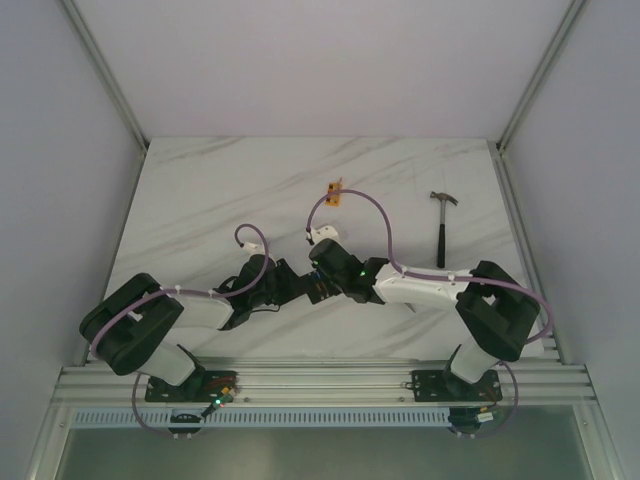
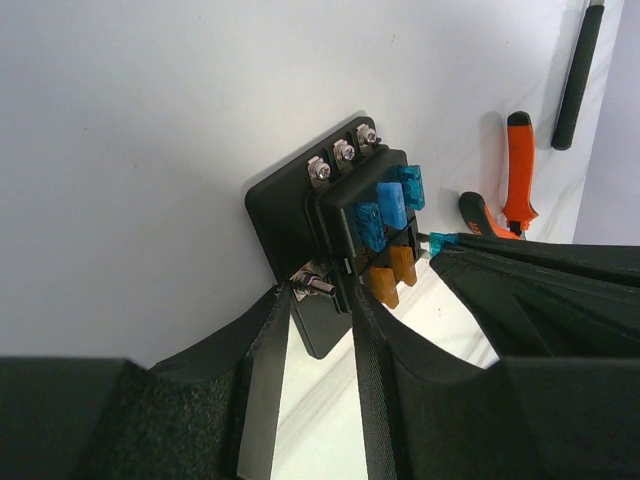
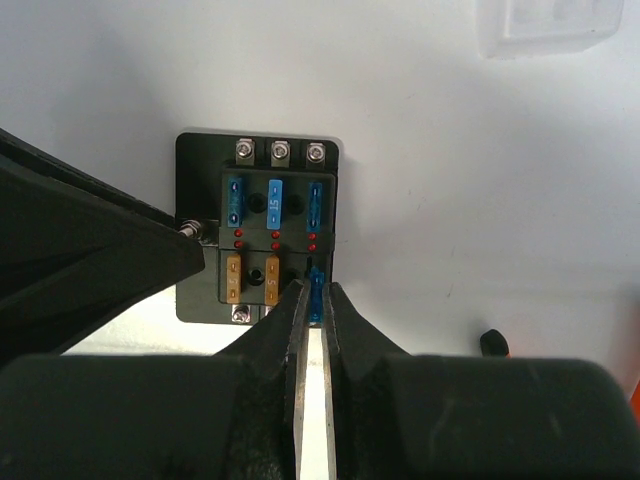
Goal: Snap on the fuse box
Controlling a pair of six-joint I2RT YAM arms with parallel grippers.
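The black fuse box point(image 3: 205, 279) carries blue and orange fuses and metal terminals; it sits between both grippers near the front middle of the marble table. My left gripper is at its left side, fingertips by a metal terminal, slightly apart; in the right wrist view its black finger reaches that side. My right gripper is shut on a blue fuse point(image 3: 316, 284) at the box's lower right position; whether the fuse is fully seated cannot be told.
Orange-handled tools point(image 2: 520, 170) lie beyond the box, with a hammer point(image 1: 442, 225) to the right and a small orange item point(image 1: 333, 195) behind. A clear plastic container point(image 3: 548, 20) is in the right wrist view. The table's left is clear.
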